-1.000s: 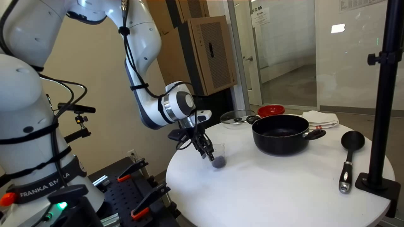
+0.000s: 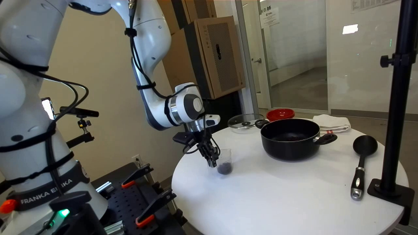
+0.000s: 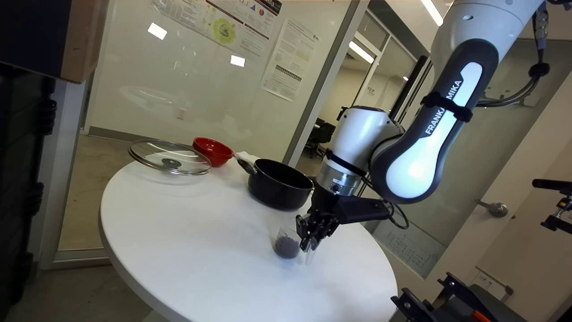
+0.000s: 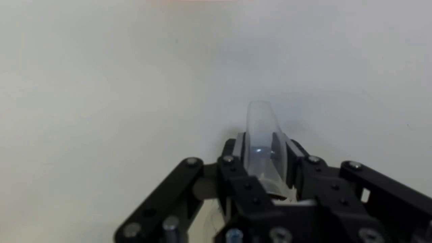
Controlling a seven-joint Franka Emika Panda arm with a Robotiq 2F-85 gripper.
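Observation:
A clear cup (image 2: 224, 160) with dark contents in its bottom stands upright at the left part of the white table, seen also in exterior view 2 (image 3: 287, 244). Right beside it, low over the table, is my gripper (image 2: 212, 162). In the wrist view the gripper is shut on a clear, tapered, handle-like piece (image 4: 260, 117), which sticks out past the fingertips. Exterior view 2 shows this piece reaching below the fingers, close to the cup; whether the two are joined is hard to see. Most of the cup is hidden behind the gripper in the wrist view.
A black pot (image 2: 290, 145) stands farther back, with a glass lid (image 2: 246, 122), a red bowl (image 2: 280, 114) and a white towel (image 2: 332, 123) behind or beside it. A black ladle (image 2: 362, 160) lies at the right near a black post (image 2: 394, 98). The table's front middle is clear.
My gripper has shifted slightly left in exterior view 1, and its fingers look closer together. The cup with dark contents has moved a little left as well.

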